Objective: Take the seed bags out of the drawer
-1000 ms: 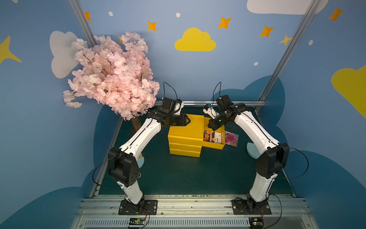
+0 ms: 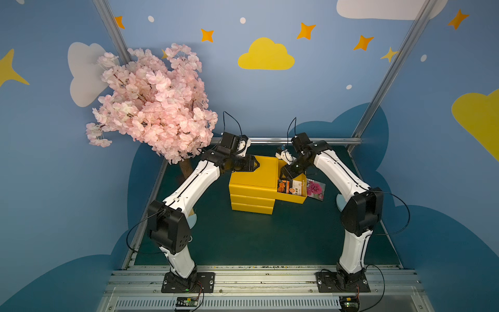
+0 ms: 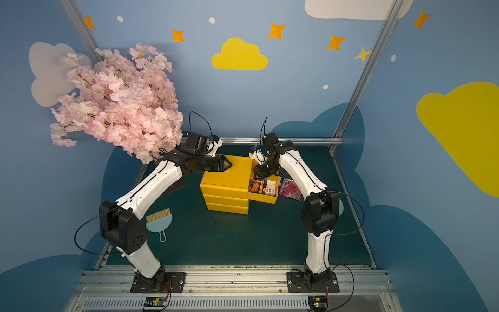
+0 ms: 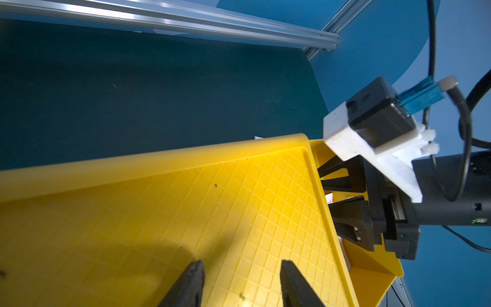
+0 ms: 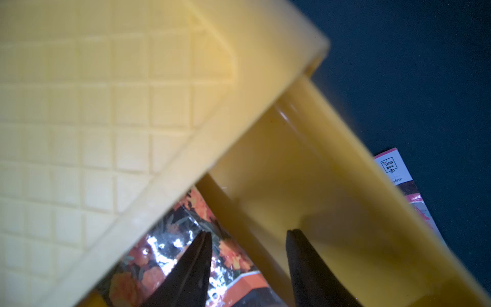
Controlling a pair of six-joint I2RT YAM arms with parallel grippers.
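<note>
A yellow drawer unit (image 2: 253,182) has its top drawer (image 2: 291,197) pulled out to the right. Inside lie seed bags (image 3: 262,186) with orange flowers, seen partly under the top's edge in the right wrist view (image 5: 168,255). A pink-flower bag (image 2: 315,188) lies outside, right of the drawer. My left gripper is open over the unit's top, nothing between its fingers. My right gripper stands open over the drawer beside the top's edge, its fingertips above the bag and the drawer wall.
A blossom tree (image 2: 153,104) stands at the left. A light blue dustpan with brush (image 3: 159,223) lies at the left. The front of the green table (image 2: 265,244) is clear.
My right gripper has moved left, toward the unit's top edge, with its arm shifting left. The left arm looks unchanged.
</note>
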